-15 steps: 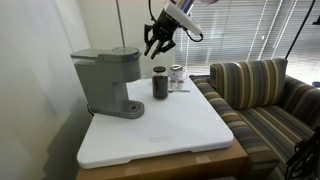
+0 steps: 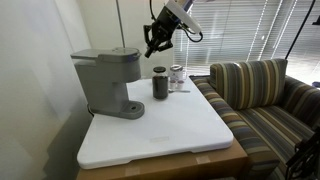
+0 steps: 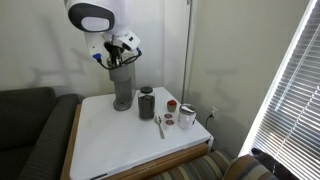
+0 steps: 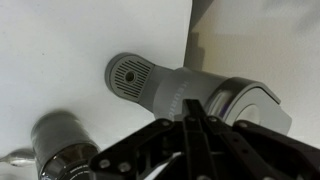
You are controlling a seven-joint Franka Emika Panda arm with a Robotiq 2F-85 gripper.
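A grey coffee maker [image 2: 108, 80] stands upright at the left of the white table, its drip tray [image 4: 129, 77] empty. Above the table, close to the top of the machine, hangs my gripper [image 2: 149, 52]. In the wrist view the dark fingers [image 4: 191, 108] lie together over the coffee maker's body [image 4: 180, 92], with nothing visible between them. Next to the machine stands a dark lidded jar [image 2: 160, 86], apart from the gripper; the wrist view catches this jar [image 4: 62, 145] at its lower left.
Behind the dark jar are a clear jar [image 2: 177, 76] and a spoon [image 3: 159, 127]. A small red-topped container [image 3: 171, 104] stands near the wall. The table's front part [image 2: 155, 135] is clear. A striped armchair [image 2: 250, 85] borders the right.
The arm has shifted slightly near the coffee maker, the gripper ending at about the same height. The coffee maker, jars and spoon stay where they were.
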